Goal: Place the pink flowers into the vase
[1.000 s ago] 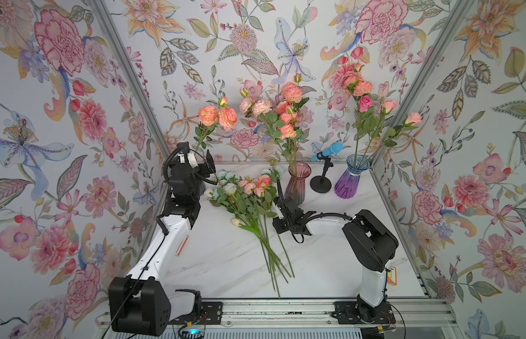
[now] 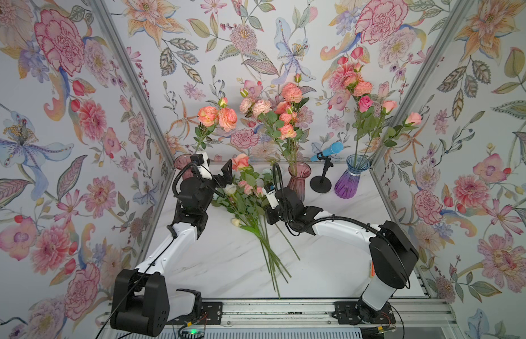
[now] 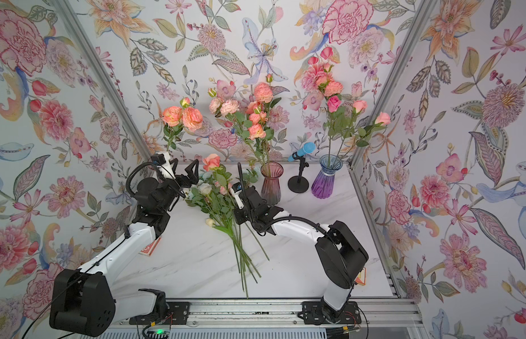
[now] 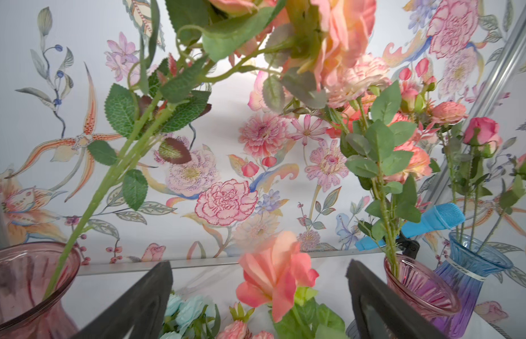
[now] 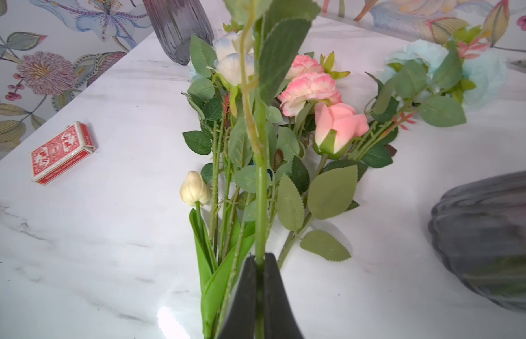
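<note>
A pink-orange rose [image 2: 240, 162] rises above a pile of loose flowers. My right gripper is shut on its long green stem [image 5: 261, 214], which runs up out of the right wrist view. My left gripper is open; the rose's bloom [image 4: 277, 275] shows in the gap beyond its fingertips, with no visible contact. Left of that gripper is a pink glass vase [image 4: 65, 268] with one flowering stem in it. A second pink vase [image 2: 297, 183] holds several peach and pink blooms. The purple-blue vase [image 2: 347, 183] at right holds pink roses.
Loose flowers [image 5: 311, 93], pink, white and pale blue, lie mid-table with stems toward the front. A blue microphone [image 2: 329, 151] on a black stand is between two vases. A red card box [image 5: 62, 152] lies at left. The front table is mostly clear.
The rose has risen and shifted left out of the pile, with my right gripper moving left and up. My left gripper has moved right toward it, staying open.
</note>
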